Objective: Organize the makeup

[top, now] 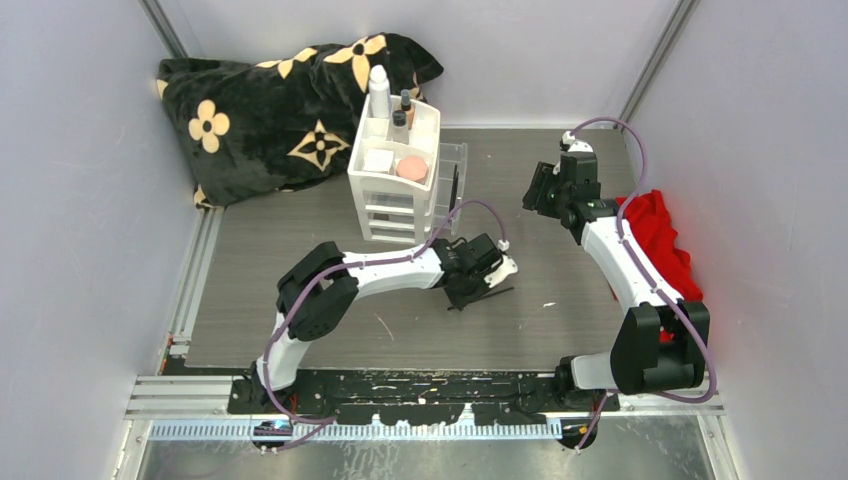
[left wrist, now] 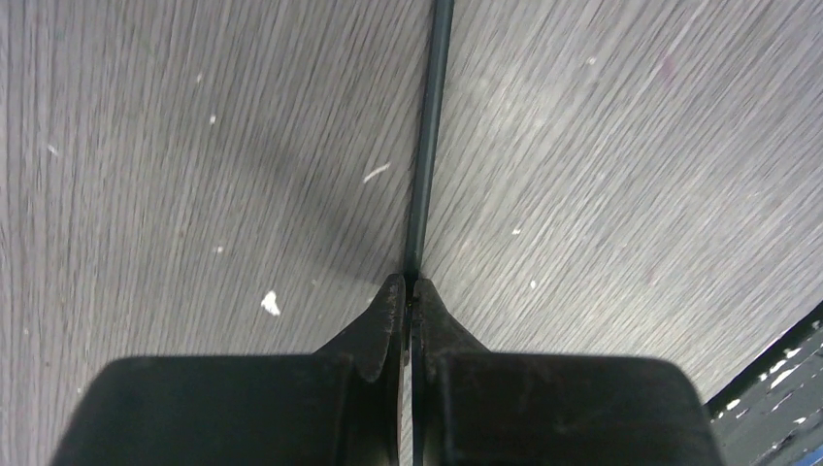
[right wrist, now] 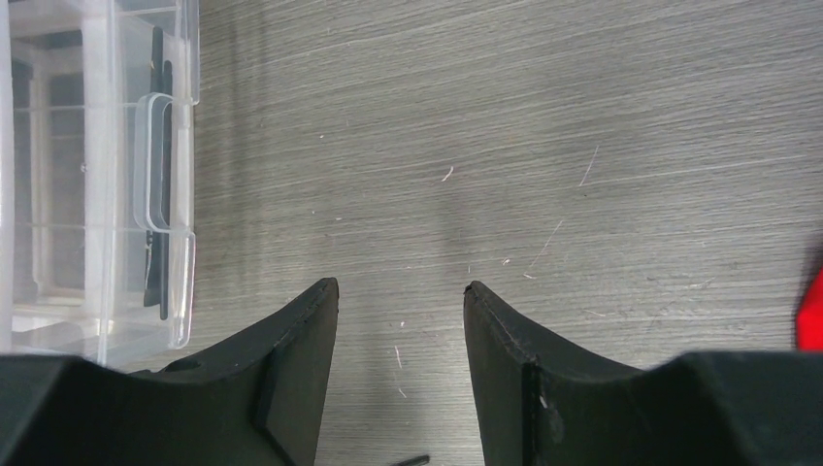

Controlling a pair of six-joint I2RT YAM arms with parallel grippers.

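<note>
A thin dark makeup pencil (top: 498, 293) shows in the top view near the front middle of the floor. My left gripper is shut on one end of it, and the rest of the pencil (left wrist: 427, 136) stretches straight away from the fingertips, close over the floor. The white organizer (top: 398, 205) carries bottles, a white box and a pink round item on top. Its clear drawer (top: 452, 158) is pulled out on the right, with dark sticks (right wrist: 156, 262) inside. My right gripper hangs open and empty right of the drawer.
A black patterned cushion (top: 260, 120) leans behind the organizer on the left. Red cloth (top: 655, 240) lies by the right wall, beside the right arm. Bare floor (top: 490, 165) separates the drawer from the right gripper.
</note>
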